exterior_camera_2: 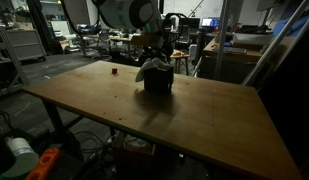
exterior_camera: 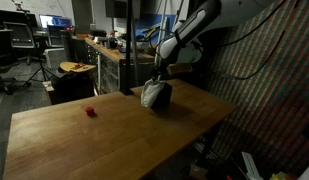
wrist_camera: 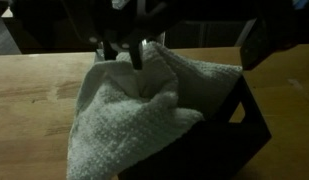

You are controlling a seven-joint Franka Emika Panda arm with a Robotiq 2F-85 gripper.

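Note:
A white cloth [wrist_camera: 134, 110] lies draped over a black box [wrist_camera: 229, 140], covering part of its opening and hanging over one side. From exterior view 1, the same cloth [exterior_camera: 153, 92] shows on the left side of the box [exterior_camera: 165, 97]. My gripper [exterior_camera_2: 162, 54] is just above the cloth, its fingers open. In the wrist view its dark fingers reach over the cloth's bunched upper part; whether they touch it is hard to tell. The inside of the box is mostly hidden.
A small red object [exterior_camera: 90, 111] sits on the wooden table [exterior_camera: 114, 140], well away from the box. Most of the tabletop is clear. A dark upright post [exterior_camera: 128, 50] rises at the table's far edge.

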